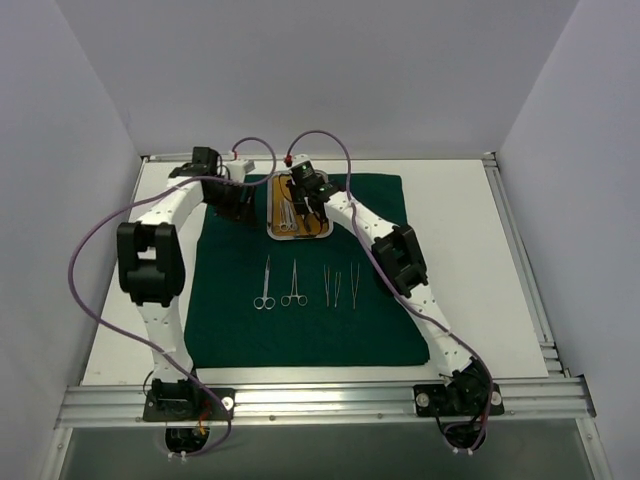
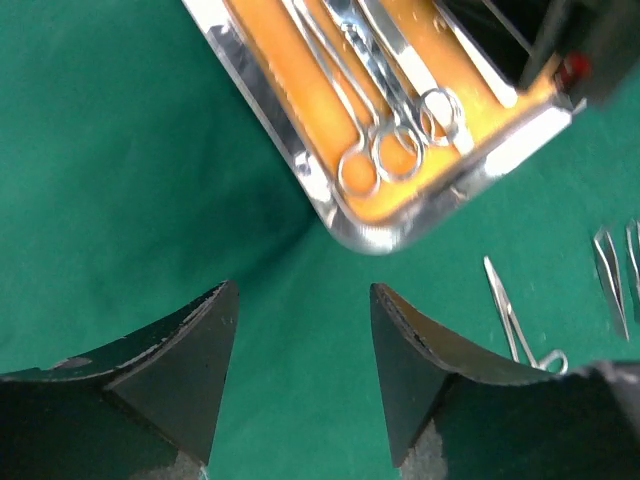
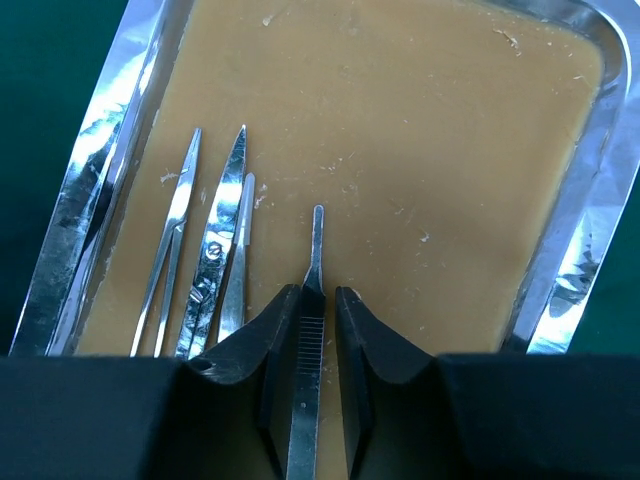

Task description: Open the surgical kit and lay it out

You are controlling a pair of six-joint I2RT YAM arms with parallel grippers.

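Note:
The tan-lined metal tray [image 1: 270,232] lies on the green cloth [image 1: 230,320]. In the right wrist view a flat handle [image 3: 308,372] lies lengthwise along the tray, its narrow tip pointing away. My right gripper is over it, its fingers slightly apart on either side; whether they touch it is unclear. Left of that handle rest scissors [image 3: 212,250], a slim forceps-like tool [image 3: 172,235] and a thin blade-like tool [image 3: 238,255]. Beside the tray's left rim, over bare cloth, my left gripper stands open and empty.
Below the tray, scissors [image 1: 265,285], a clamp [image 1: 294,288] and several tweezers [image 1: 355,285] lie in a row. Bare cloth extends left of this row and below it. The right arm [image 1: 375,225] crosses the cloth's right half, close to the tray.

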